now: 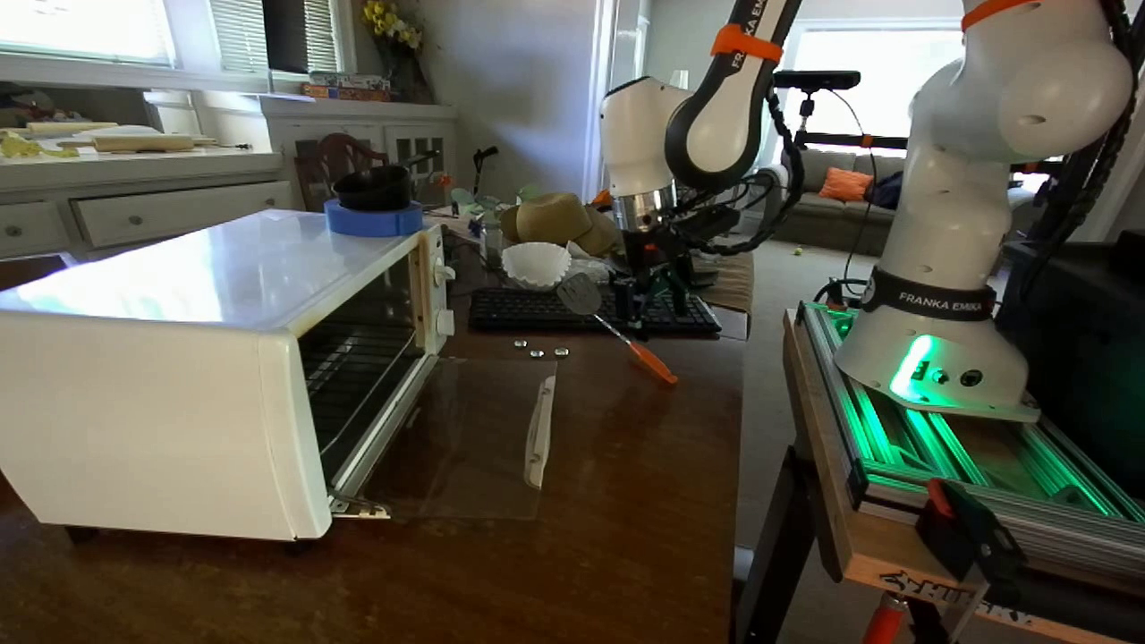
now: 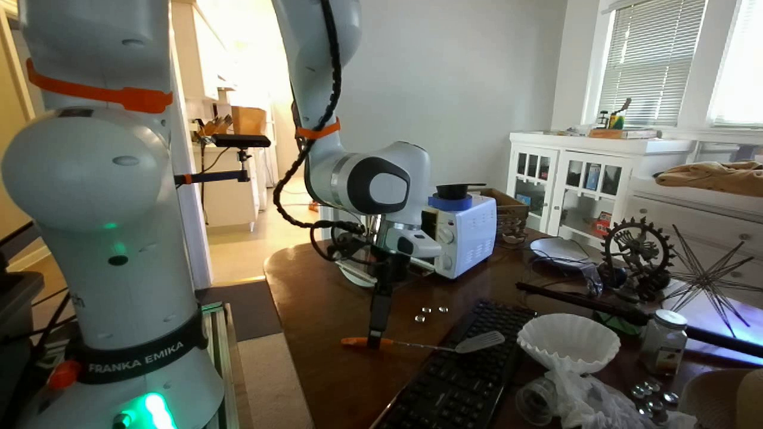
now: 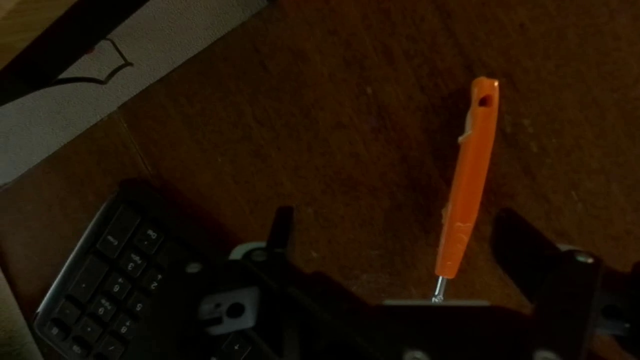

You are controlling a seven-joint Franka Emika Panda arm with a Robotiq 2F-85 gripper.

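Observation:
A spatula with an orange handle point(image 3: 468, 186) and a grey slotted head point(image 1: 580, 293) lies on the dark table, its head at the keyboard's edge. My gripper point(image 1: 657, 309) is over the table by the spatula, pointing down. In the wrist view, the open gripper has its fingers spread wide, with the lower end of the handle between them, closer to the right finger point(image 3: 519, 249). Nothing is gripped. Exterior view 2 shows the gripper point(image 2: 375, 339) in front of the handle, covering part of it; the exact height cannot be told.
A white toaster oven point(image 1: 161, 408) stands with its glass door point(image 1: 472, 451) lowered; a blue ring point(image 1: 373, 219) and black bowl point(image 1: 372, 189) sit on top. Near the spatula are a black keyboard point(image 2: 458, 372), small glass pieces point(image 2: 419, 319) and a white fluted bowl point(image 2: 568, 343). Front table area is clear.

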